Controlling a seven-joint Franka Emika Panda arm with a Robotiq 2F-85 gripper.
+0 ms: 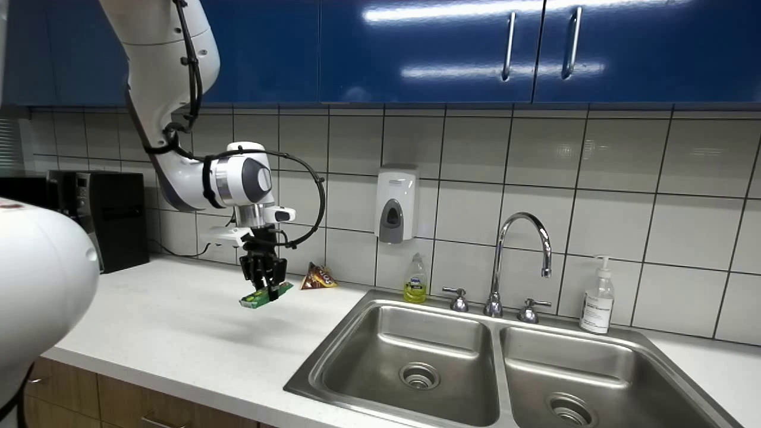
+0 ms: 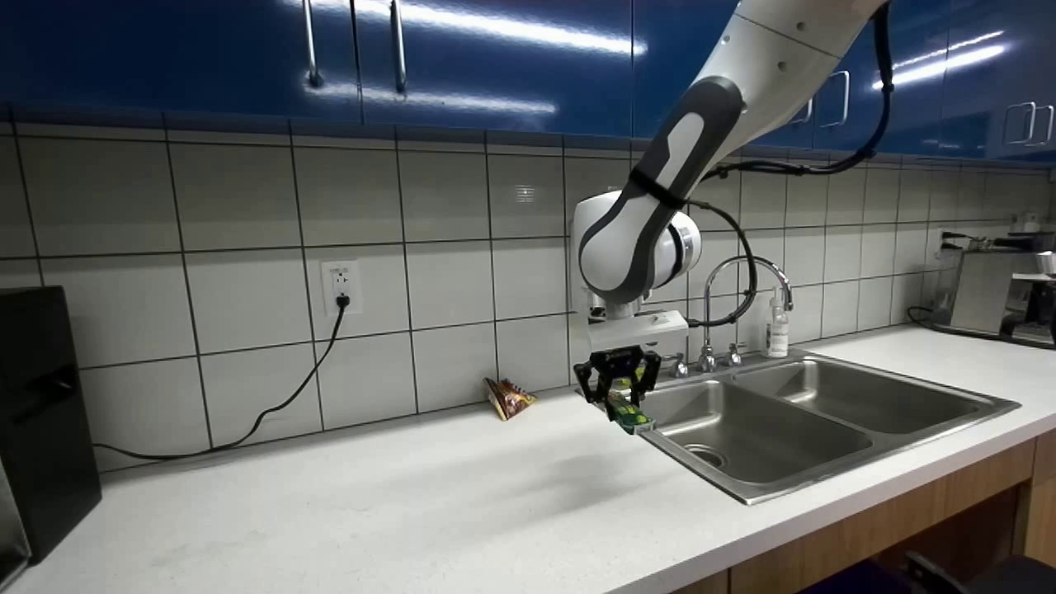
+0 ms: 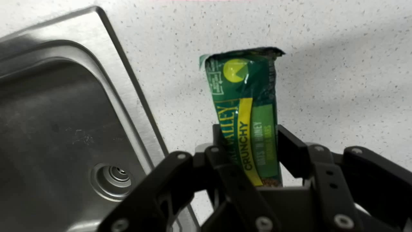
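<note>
A green granola bar packet [image 3: 242, 87] with a yellow stripe is pinched across its width by my gripper, which is shut on it. In exterior view 1 the packet [image 1: 255, 299] hangs above the white counter, left of the sink, below the gripper [image 1: 267, 285]. From the other side, in exterior view 2, the packet [image 2: 630, 415] tilts out under the gripper [image 2: 619, 396], a shadow on the counter beneath. The fingers hide part of the packet's lower end in the wrist view.
A brown snack bag [image 1: 318, 277] leans by the tiled wall behind the gripper. The double steel sink [image 1: 335, 335] lies to the right, with a yellow soap bottle [image 1: 415, 279] at its back edge. A black appliance [image 1: 114, 217] stands far left; the counter between is clear.
</note>
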